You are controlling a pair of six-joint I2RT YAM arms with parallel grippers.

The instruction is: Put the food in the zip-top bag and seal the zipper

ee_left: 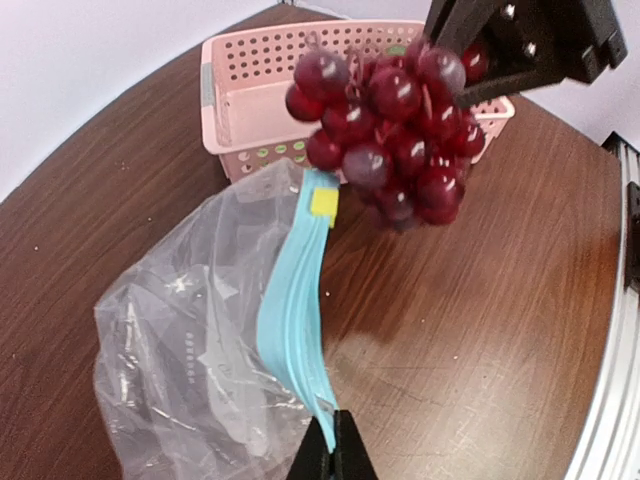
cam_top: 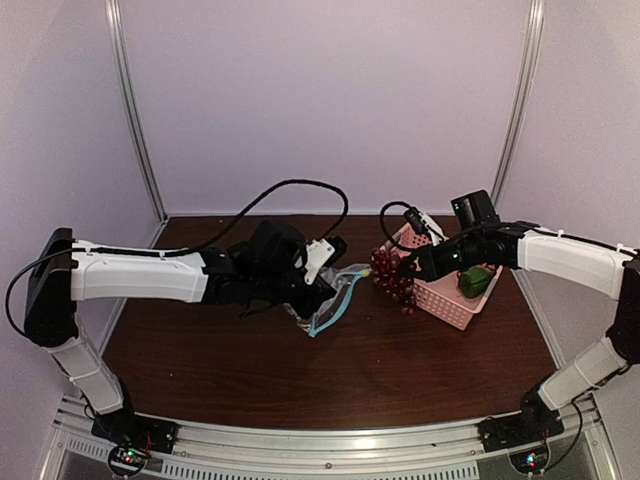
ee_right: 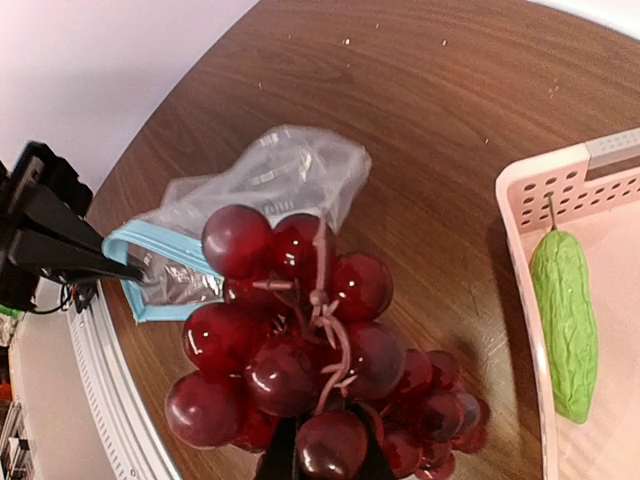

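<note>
The clear zip top bag (ee_left: 190, 330) with a light blue zip edge (ee_left: 288, 310) hangs from my left gripper, whose fingertips are shut on one side of that edge, partway along it. A yellow slider (ee_left: 324, 202) shows near the strip's far end. In the right wrist view the bag's mouth (ee_right: 165, 240) stands partly open, with no food visible inside. My right gripper (cam_top: 405, 268) is shut on the stem side of a red grape bunch (cam_top: 390, 278). In the right wrist view, the grapes (ee_right: 280, 372) largely cover its fingers. They hang just right of the bag, outside it.
Behind and below the right gripper stands a pink basket (cam_top: 448, 308) on the dark table. A green bitter melon (ee_right: 565, 325) lies in it, and a dark green vegetable (cam_top: 475, 281) shows there from above. The table's front half (cam_top: 300, 375) is clear.
</note>
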